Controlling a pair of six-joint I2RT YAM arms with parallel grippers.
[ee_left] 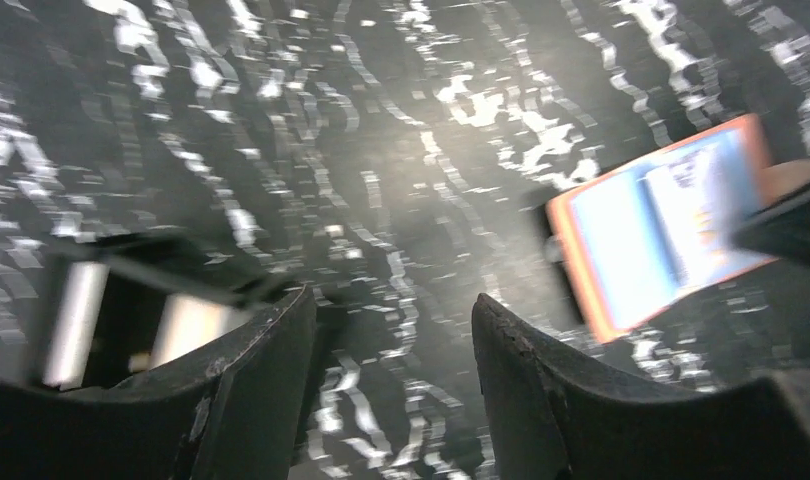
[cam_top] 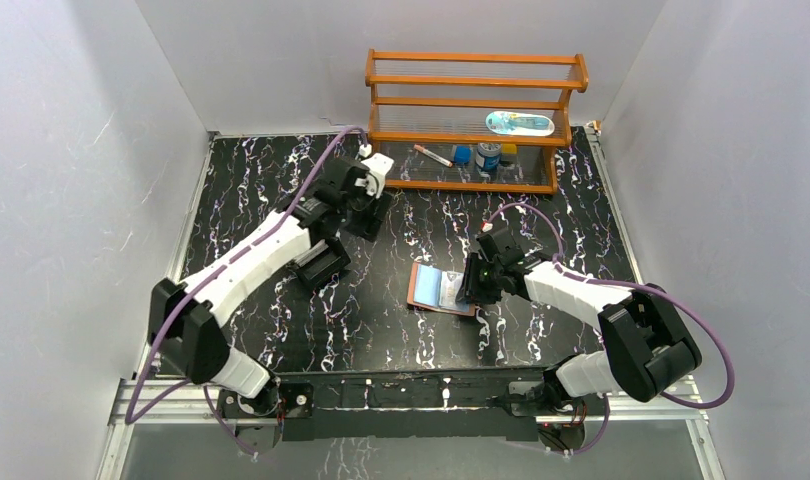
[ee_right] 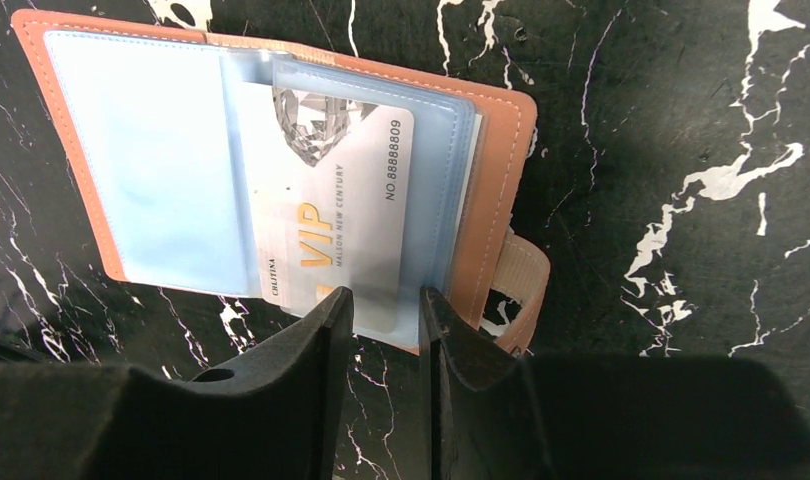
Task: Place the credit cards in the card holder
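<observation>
The card holder (cam_top: pixel 427 287), tan outside with light-blue inner sides, lies spread on the table. In the right wrist view a white VIP card (ee_right: pixel 366 225) lies on the holder's right side, seemingly under its clear pocket, its left edge near the fold. My right gripper is open at the holder's near edge, its fingertips apart with the card's corner visible between them. My left gripper (cam_top: pixel 366 226) is away from the holder, near a black box (cam_top: pixel 322 264). In the left wrist view its fingers (ee_left: pixel 266 350) stand wide apart with nothing between.
The black box (ee_left: pixel 131 255) has pale contents, blurred. A wooden rack (cam_top: pixel 461 187) at the back holds a marker (cam_top: pixel 432 155), a can (cam_top: pixel 488 156) and a blue-and-white package (cam_top: pixel 519 123). Bare marble table lies between the box and the holder.
</observation>
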